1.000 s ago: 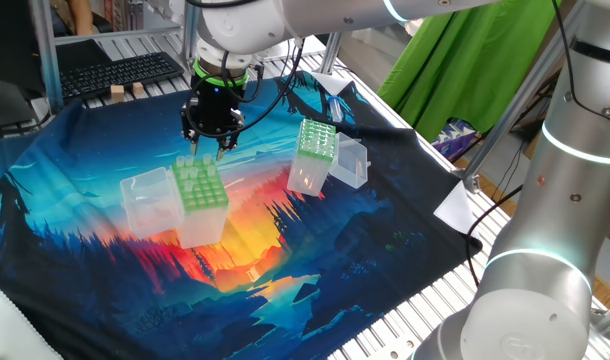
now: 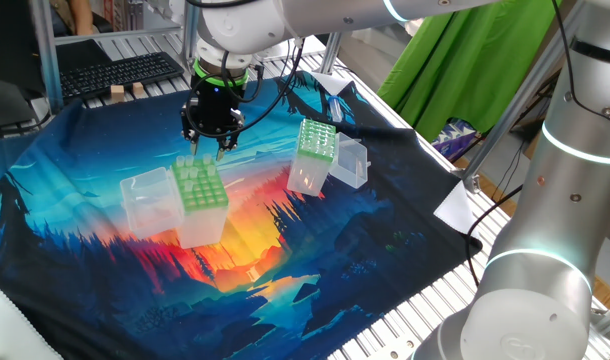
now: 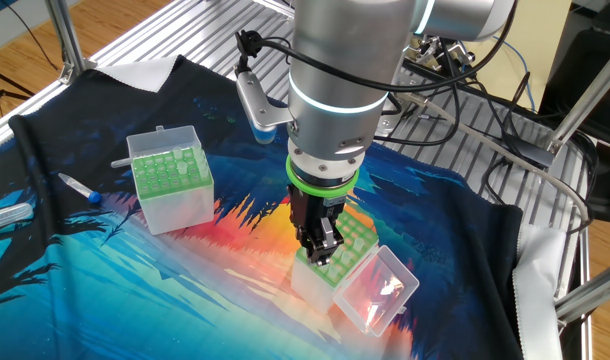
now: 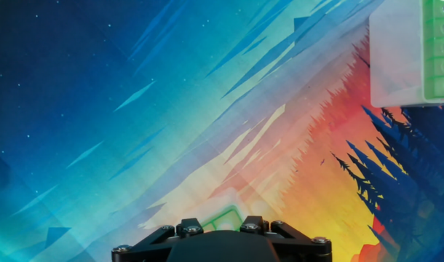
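Note:
Two boxes with green racks rest on a printed cloth. The left box (image 2: 202, 220) in exterior view 1 has clear tips (image 2: 191, 166) standing up at one end of its rack, and its open clear lid (image 2: 150, 202) lies beside it. Farther right is the other box (image 2: 312, 158), also with an open lid (image 2: 352, 160). My gripper (image 2: 207, 154) points down above the far end of the left box, fingers apart, with nothing visible between them. In the wrist view, a green rack corner (image 4: 223, 217) shows between the fingers, mostly hidden by the gripper.
A blue-capped tube (image 3: 80, 188) and a clear tube (image 3: 7, 217) lie on the cloth (image 3: 105, 290) in exterior view 2. At the back stand a keyboard (image 2: 120, 74) and small wooden blocks (image 2: 117, 93). Much of the cloth's front is clear.

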